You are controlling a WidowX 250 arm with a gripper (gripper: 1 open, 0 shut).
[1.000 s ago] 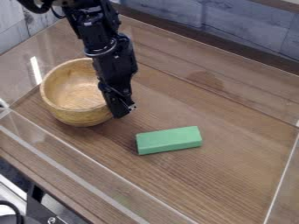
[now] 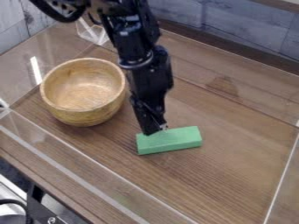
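The dark gripper (image 2: 156, 121) points down just above the green block (image 2: 173, 142), near its left end. It looks shut, with nothing seen between its fingers; whether it touches the block cannot be told. A wooden bowl (image 2: 79, 84) sits to the left of the gripper, and its inside looks empty.
The wooden table (image 2: 233, 175) is clear at the right and front. A raised edge runs along the back, and dark cables show at the lower left corner.
The gripper has moved from over the bowl's right side toward the front right, down to above the green block. The bowl and block look unmoved.
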